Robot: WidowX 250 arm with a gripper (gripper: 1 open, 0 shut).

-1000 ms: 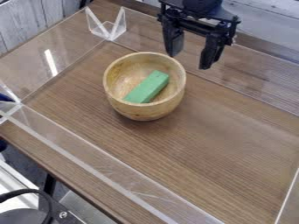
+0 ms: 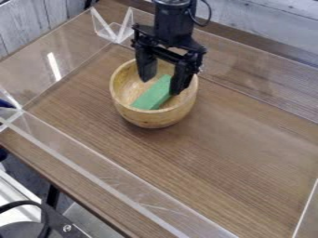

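A black gripper (image 2: 168, 65) hangs from the arm over a wooden bowl (image 2: 138, 115), its fingers apart and reaching down at the rim and into the bowl's upper part. Inside the bowl lies a green elongated object (image 2: 155, 93), tilted diagonally, below the fingers. I cannot tell whether the fingers touch it; nothing is seen held.
The wooden table (image 2: 199, 177) is clear to the right and in front. A white wall or edge lines the top left and top right. Dark cables and metal parts sit at the lower left corner.
The gripper has moved left and down from above the bowl's right side to over the bowl. The bowl and green object look essentially unmoved.
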